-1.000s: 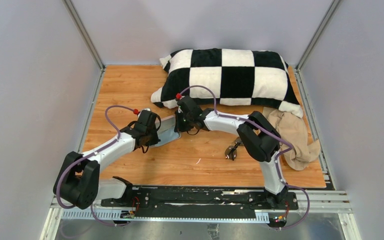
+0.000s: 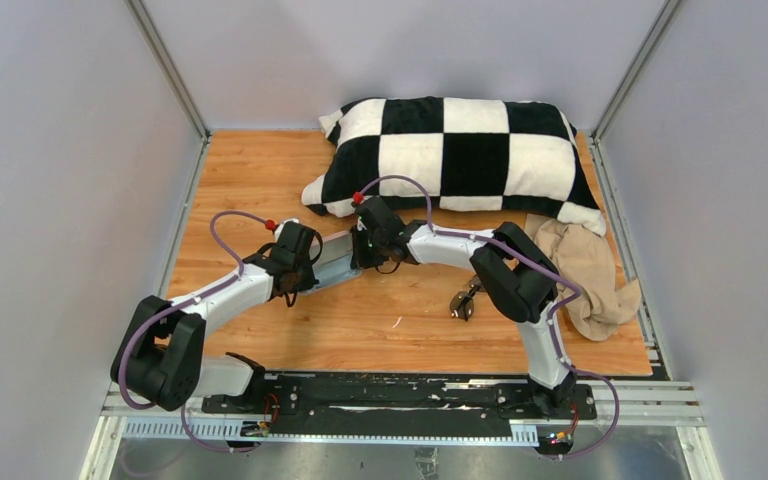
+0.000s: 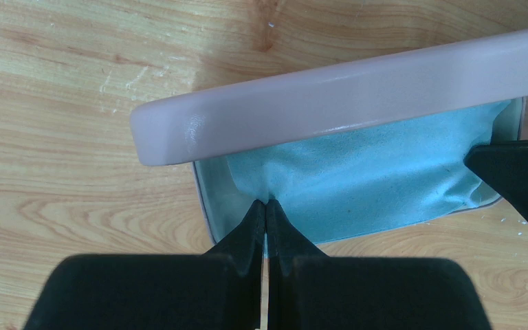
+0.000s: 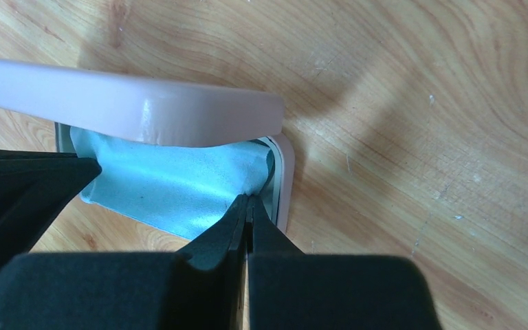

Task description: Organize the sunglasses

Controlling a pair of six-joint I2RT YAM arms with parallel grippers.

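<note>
Dark sunglasses (image 2: 463, 304) lie on the table right of centre, partly hidden by the right arm. An open case (image 2: 335, 247) with a pale mauve lid (image 3: 344, 96) stands left of centre, the lid raised at its far side. Inside the case's base lies a light blue cloth (image 3: 364, 182). My left gripper is shut on the cloth near the case's left end. Toward the right end, my right gripper is shut on the cloth too, where it puckers at the fingertips. The raised lid hides the back of the case.
A black-and-white checked pillow (image 2: 445, 150) fills the back of the table. Beige cloth (image 2: 585, 275) lies crumpled at the right edge. The wooden table (image 2: 390, 340) is mostly clear in front of the case.
The cloth's left part has spread and straightened in the case, covering more of its base. My right arm has shifted slightly toward the front, and the left arm slightly right. Sunglasses unmoved.
</note>
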